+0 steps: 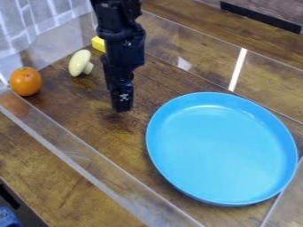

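Observation:
The black robot gripper (120, 96) reaches down from the top of the view to low over the wooden table at the centre-left; whether it is open or shut is hard to make out. A pale oblong vegetable or toy (81, 63) lies to its upper left, and an orange round fruit (27, 81) sits at the far left. A yellow block (101, 43) is partly hidden behind the arm. A large blue plate (221, 147) lies to the gripper's lower right.
Bare wooden table (83, 155) fills the lower left and the area behind the plate. Clear walls or edges run along the left side and diagonally across the bottom.

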